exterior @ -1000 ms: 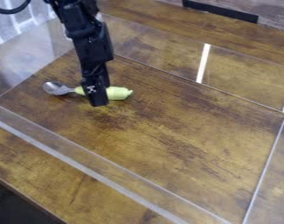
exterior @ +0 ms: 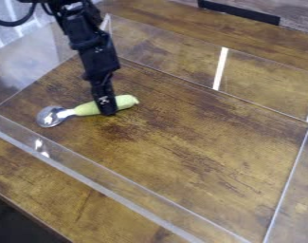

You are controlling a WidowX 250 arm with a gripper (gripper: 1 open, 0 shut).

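Observation:
A spoon with a pale green handle (exterior: 123, 102) and a silver bowl (exterior: 50, 117) lies flat on the wooden table, bowl toward the left. My black gripper (exterior: 103, 106) is down on the handle near its middle, shut on it. The fingertips are small and dark, so their exact hold is hard to see.
Clear low walls surround the wooden work area (exterior: 201, 161), with the spoon in its left part. The middle and right of the area are bare. A dark bar (exterior: 239, 11) sits beyond the back wall.
The spoon has turned and shifted with my gripper on it: its bowl moved toward the lower left.

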